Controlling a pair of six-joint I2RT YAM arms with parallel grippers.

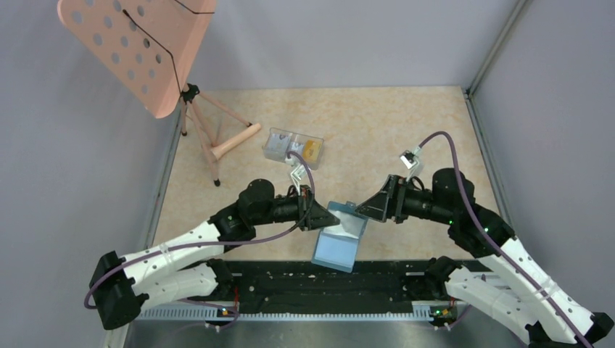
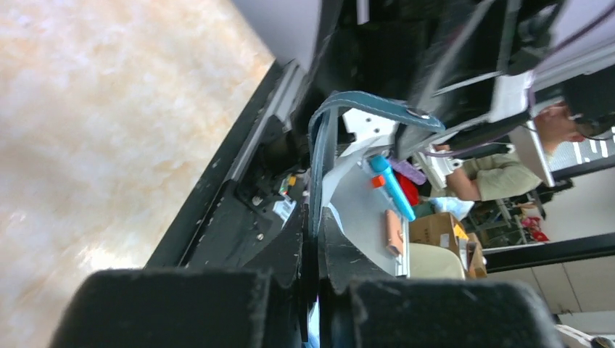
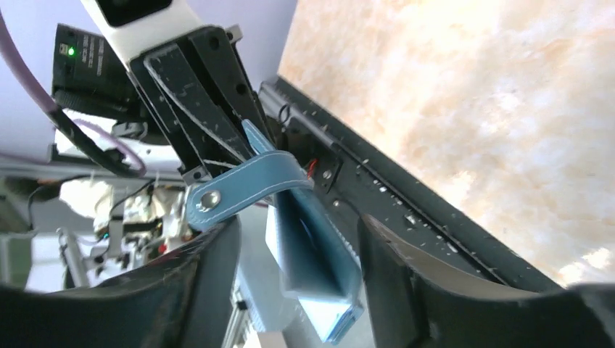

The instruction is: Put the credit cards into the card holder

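The blue card holder (image 1: 336, 251) hangs opened out between the arms in the top view, a pale inner leaf showing. My left gripper is shut on its edge, with the snap strap just beyond the fingertips. My right gripper is open beside the holder; its blurred fingers stand apart, one either side of the blue cover. White and yellow cards (image 1: 311, 150) lie in a clear box (image 1: 272, 154) behind the left gripper.
A pink perforated stand (image 1: 138, 54) rises at the back left, its tripod legs on the table. The back right of the beige table (image 1: 406, 123) is bare. A dark rail (image 1: 319, 290) runs along the front.
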